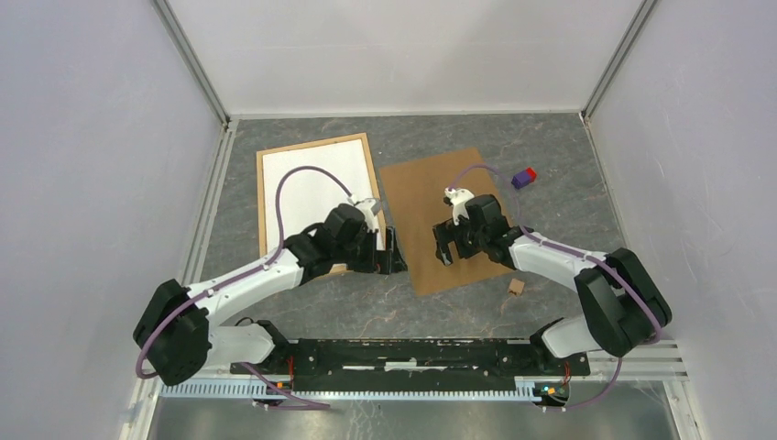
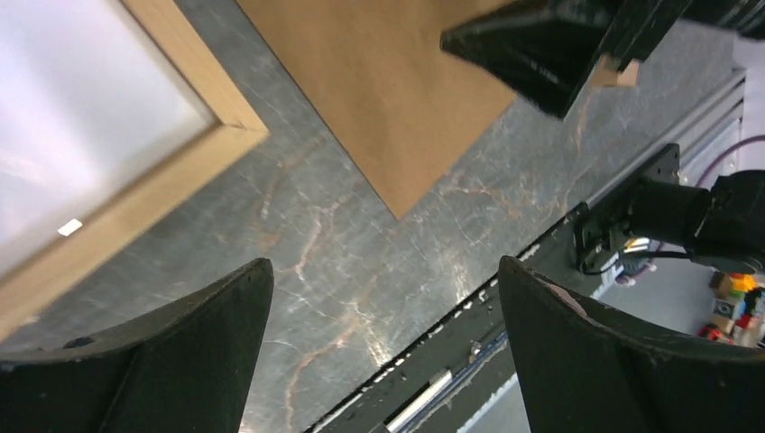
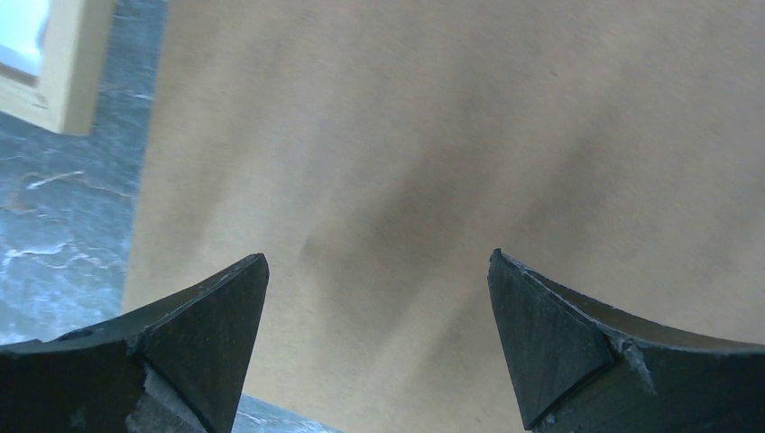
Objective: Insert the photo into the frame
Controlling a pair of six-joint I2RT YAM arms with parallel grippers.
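A light wooden frame (image 1: 266, 269) lies flat on the left half of the table, with a smooth white panel (image 1: 302, 192) inside it. To its right is a flat brown sheet (image 1: 417, 188), slightly rotated; which piece is the photo, I cannot tell. My left gripper (image 1: 392, 252) is over the gap between frame and sheet, open and empty; in the left wrist view, bare table and the sheet's near corner (image 2: 397, 194) show between its fingers. Above the brown sheet hangs my right gripper, also open, with only brown surface between its fingers.
A red and purple block (image 1: 522, 178) lies right of the sheet's far side, and a small tan block (image 1: 516, 286) sits by its near right corner. The dark grey table is bare along the front. The two grippers are close together.
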